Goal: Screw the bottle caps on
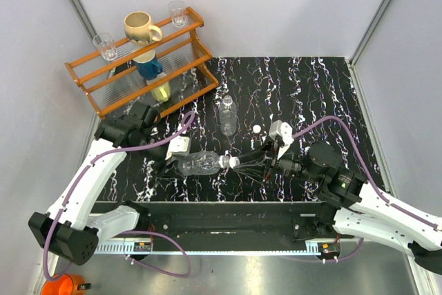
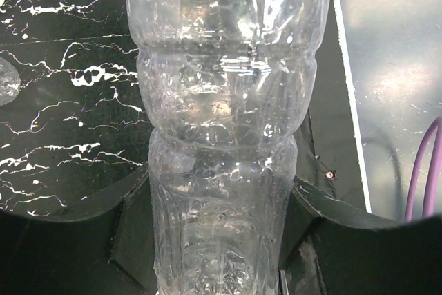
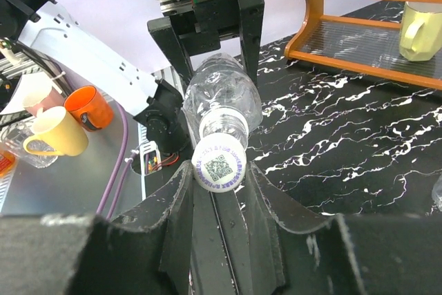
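Observation:
My left gripper (image 1: pixel 174 162) is shut on a clear plastic bottle (image 1: pixel 200 163), which lies sideways over the table's front part, its neck towards the right arm. In the left wrist view the bottle body (image 2: pixel 228 101) fills the space between the dark fingers. A white cap (image 3: pixel 219 164) with a printed code sits at the bottle's mouth; whether it is threaded tight cannot be told. My right gripper stands part open, its fingertips either side of the cap's lower part. A second clear bottle (image 1: pixel 228 117) is on the table, with a loose white cap (image 1: pixel 257 129) near it.
A wooden rack (image 1: pixel 148 60) with mugs and glasses stands at the back left. The marble-patterned table (image 1: pixel 311 88) is clear at the back right. An orange mug (image 1: pixel 62 286) is at the front left, beyond the table's front edge.

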